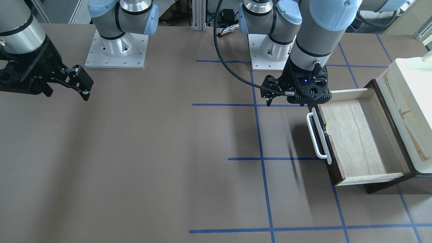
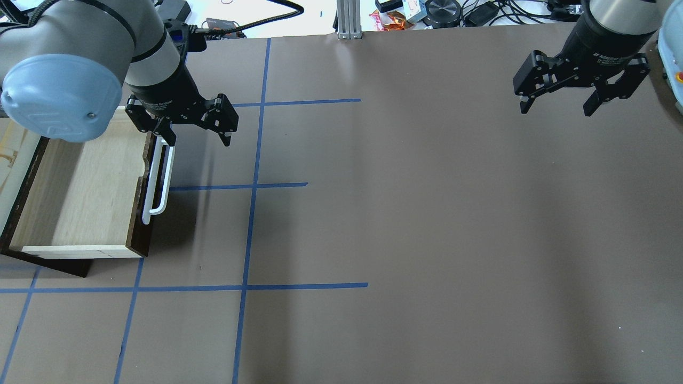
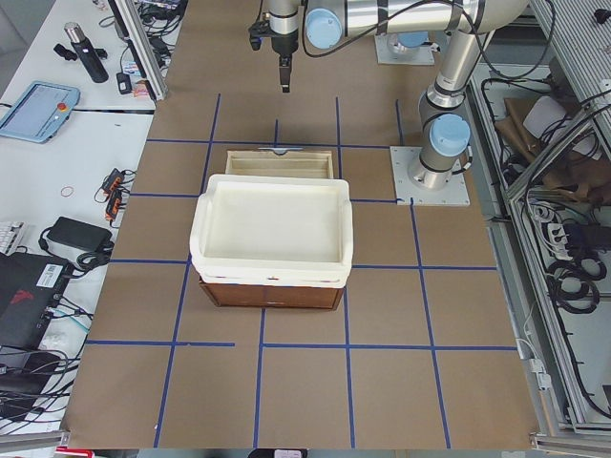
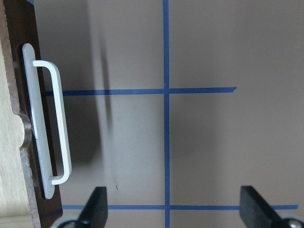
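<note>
A small wooden cabinet [image 1: 401, 113] with a white tray [image 3: 271, 229] on top has its drawer [image 1: 364, 133] pulled out, empty inside, with a white handle [image 4: 61, 123] on the dark front. My gripper hangs above and beside the drawer front, toward the back end of the handle in the front view. Its two fingers stand wide apart in the left wrist view, open, with only floor between them; the handle lies off to their left.
The floor [image 1: 154, 154] with blue tape lines is clear left of the drawer. Other arms stand at the back and at the far left [image 1: 44, 69] in the front view.
</note>
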